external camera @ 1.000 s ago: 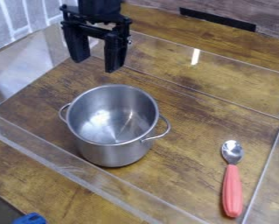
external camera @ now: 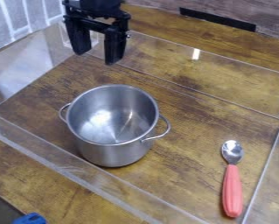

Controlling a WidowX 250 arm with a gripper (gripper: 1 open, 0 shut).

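Note:
A black two-finger gripper (external camera: 96,47) hangs at the top left, above and behind a steel pot (external camera: 114,140). Its two fingers are spread apart, with nothing visible between them. The pot stands upright on the wooden surface, looks empty inside and has a handle on each side. At the right lies a spoon (external camera: 233,180) with a pink handle and a metal head.
Clear low walls edge the wooden work area (external camera: 200,96). A blue object (external camera: 30,219) shows at the bottom left corner, outside the walls. The wood between pot and spoon, and behind them, is bare.
The gripper is slightly higher in the view than about a second ago. The pot and spoon are where they were.

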